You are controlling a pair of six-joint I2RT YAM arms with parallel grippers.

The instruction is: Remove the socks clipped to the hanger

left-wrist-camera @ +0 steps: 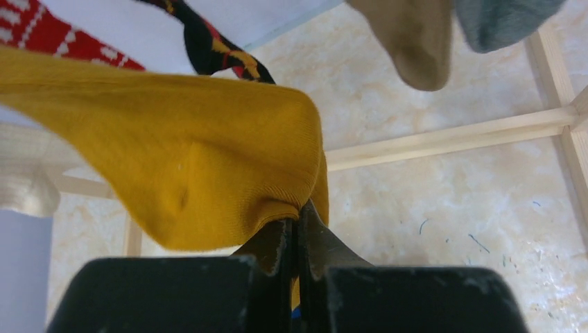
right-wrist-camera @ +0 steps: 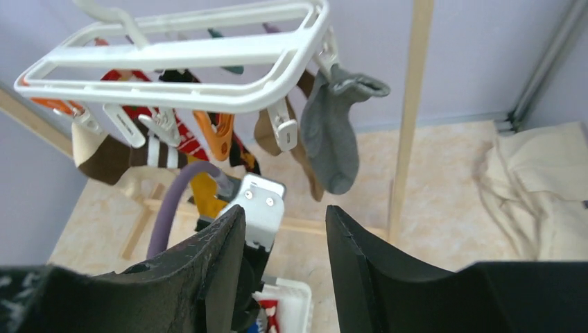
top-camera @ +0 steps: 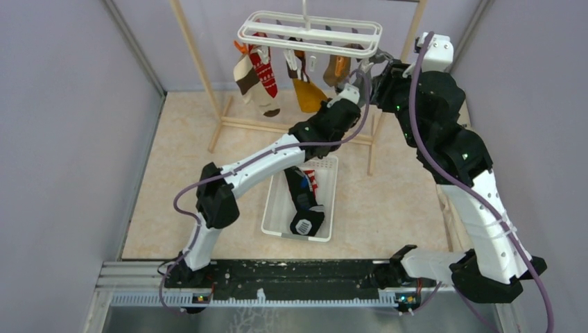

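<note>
The white hanger (top-camera: 310, 32) has several socks clipped along it. A mustard sock (left-wrist-camera: 236, 139) stretches from its clip to my left gripper, which is shut with the cloth gathered into folds at its fingertips. In the top view this mustard sock (top-camera: 306, 96) is drawn toward the right. A red patterned sock (top-camera: 262, 68) and a brown-and-cream sock (top-camera: 244, 75) hang at the left. Toward the right are a brown sock (top-camera: 338, 71) and a grey sock (right-wrist-camera: 328, 132). My right gripper stands open in front of the hanger's right end, nothing between its fingers.
Below the hanger, a white basket (top-camera: 274, 208) holds a black sock (top-camera: 299, 191) and something red and white. A wooden frame (right-wrist-camera: 410, 104) stands around the hanger. My two hands are close together by the hanger's right side. Floor left of the basket is clear.
</note>
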